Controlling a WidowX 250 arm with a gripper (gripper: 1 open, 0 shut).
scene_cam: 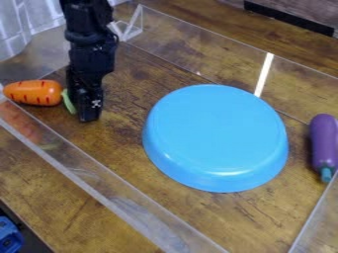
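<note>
The dark gripper (82, 99) hangs down at the left of the wooden surface, its lower end low beside the green top of an orange toy carrot (32, 92). The carrot lies against the left clear wall. Whether the fingers are open or shut, or hold the green top, is unclear.
A large blue upturned plate or lid (215, 136) fills the middle right. A purple toy eggplant (323, 143) lies at the right edge. Clear walls (113, 183) border the area. A blue object (7, 235) sits outside at the lower left. Bare wood lies at the back and lower middle.
</note>
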